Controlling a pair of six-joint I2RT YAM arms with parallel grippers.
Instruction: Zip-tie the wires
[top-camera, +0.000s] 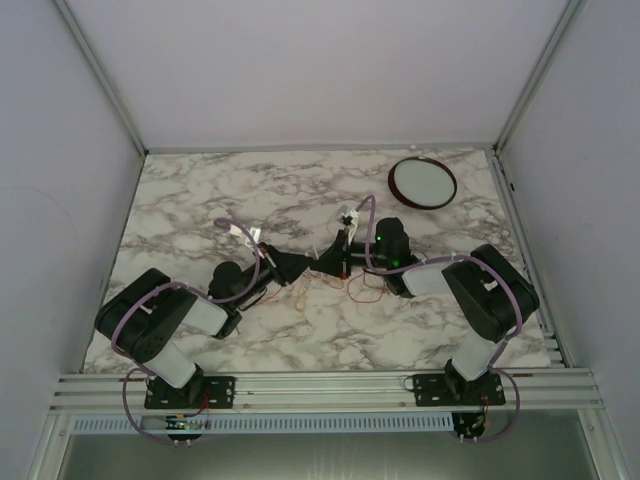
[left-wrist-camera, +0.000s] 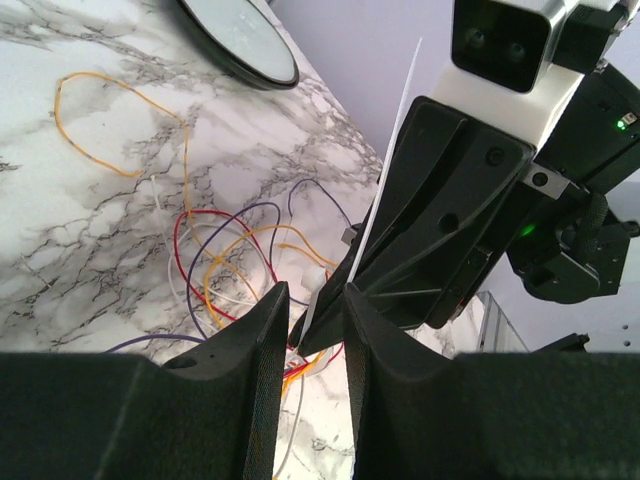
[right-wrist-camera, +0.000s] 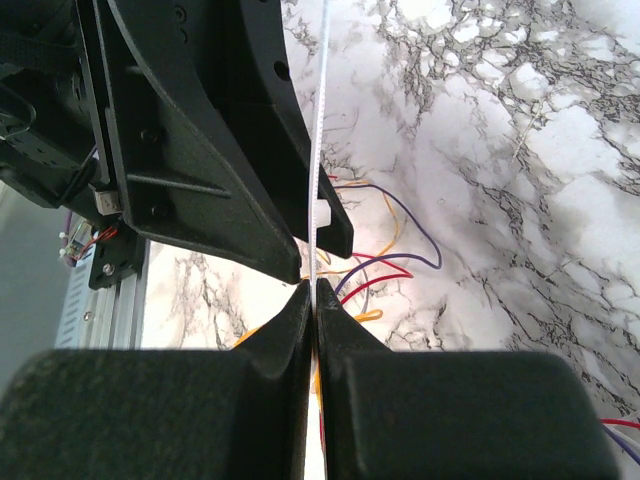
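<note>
A thin white zip tie (right-wrist-camera: 318, 130) runs upright through the right wrist view, pinched between the fingertips of my right gripper. The left wrist view shows the zip tie (left-wrist-camera: 385, 165) slanting across the front of the right gripper's fingers (left-wrist-camera: 450, 200). My left gripper is part open, its fingertips apart, with the zip tie standing just beyond them. Its fingers (right-wrist-camera: 285, 260) reach in close beside the zip tie, near a small white piece (right-wrist-camera: 322, 213). Red, purple, orange and white wires (left-wrist-camera: 205, 265) lie below in loose loops. Whether the zip tie encircles them is hidden.
A round dish with a dark rim (top-camera: 423, 183) rests at the back right of the marble table. Both grippers meet closely at mid-table, tip to tip. The back left and the front middle are bare.
</note>
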